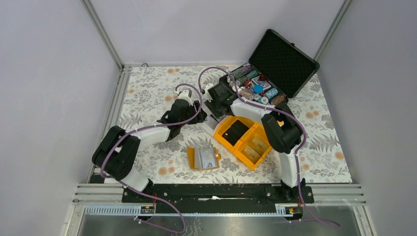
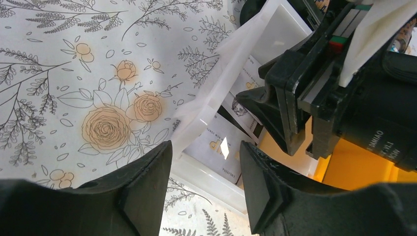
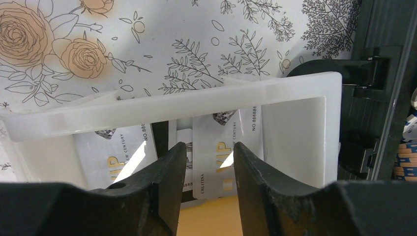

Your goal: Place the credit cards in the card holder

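Observation:
Silver VIP cards [image 3: 226, 157] [image 2: 216, 152] lie inside a white translucent tray [image 3: 177, 108] beside the orange box [image 1: 231, 145]. My right gripper [image 1: 211, 108] is over the tray, part open, its fingertips at the cards with no card clearly between them. My left gripper [image 1: 196, 115] is at the tray's left side, part open, fingertips near its edge and nothing clearly held. An orange card holder [image 1: 192, 158] with clear sleeves lies open at the front middle of the table.
A black case [image 1: 290, 61] with poker chips stands open at the back right. The orange box fills the right middle. The left and back-left of the table are clear.

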